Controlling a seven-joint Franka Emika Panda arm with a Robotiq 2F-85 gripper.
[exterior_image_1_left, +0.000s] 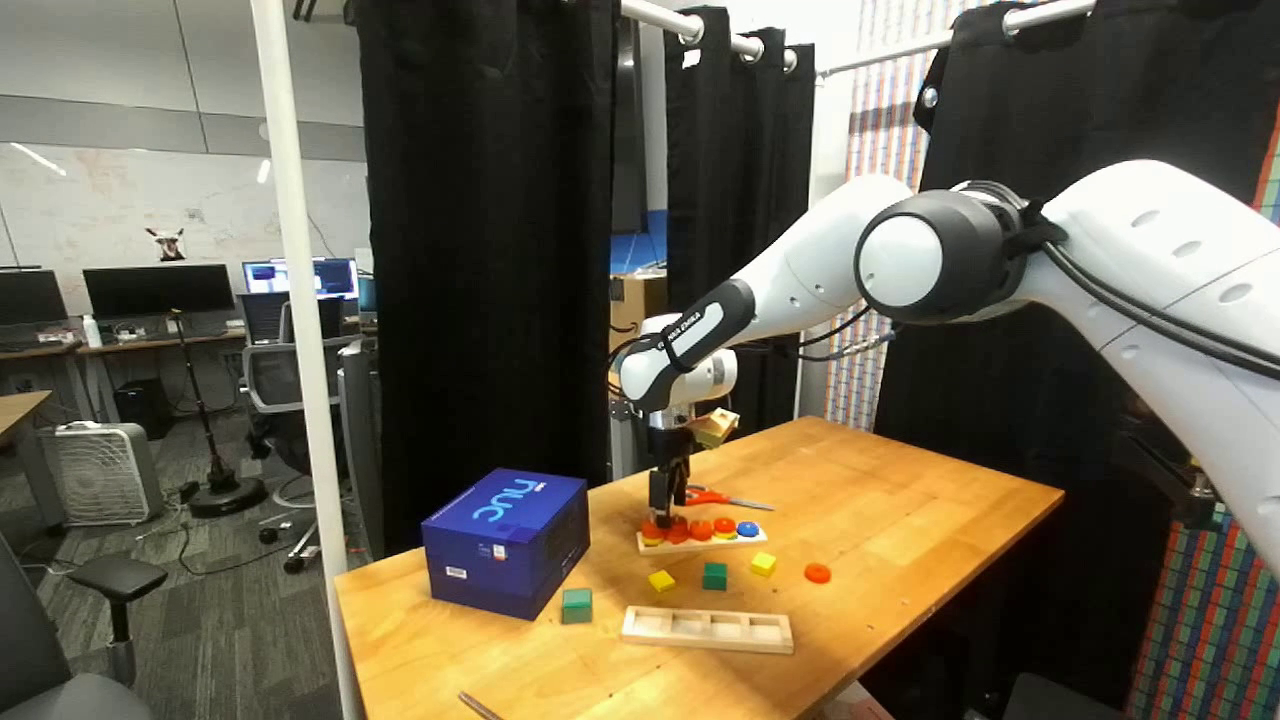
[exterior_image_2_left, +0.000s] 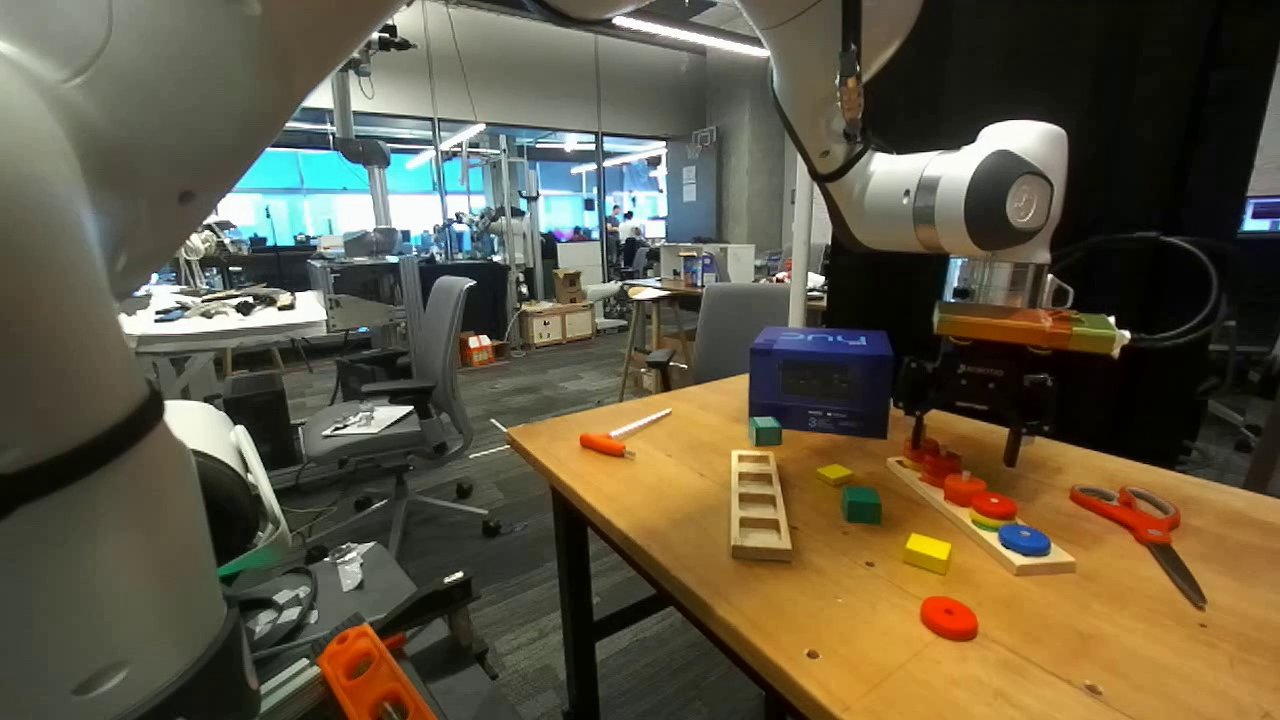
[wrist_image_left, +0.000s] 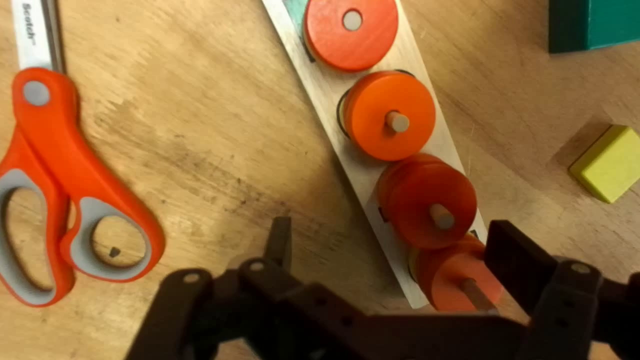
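Note:
A pale wooden peg board (wrist_image_left: 336, 126) runs slantwise through the wrist view, with a row of disc stacks on its pegs. Red-orange discs top most stacks; a blue disc (exterior_image_2_left: 1023, 540) sits at the board's near end in exterior view 2. My gripper is open over the board's far end. One finger (wrist_image_left: 279, 240) is over bare wood on the scissors' side, while the other stands close beside the end stack (wrist_image_left: 456, 276); whether they touch I cannot tell. A loose red disc (exterior_image_2_left: 949, 618) lies flat on the table.
Orange-handled scissors (exterior_image_2_left: 1134, 516) lie beside the board. Yellow blocks (exterior_image_2_left: 927, 552), green blocks (exterior_image_2_left: 861, 504) and an empty wooden tray (exterior_image_2_left: 761, 553) are on its other side. A blue box (exterior_image_1_left: 504, 540) stands nearby. The table's right part in exterior view 1 is clear.

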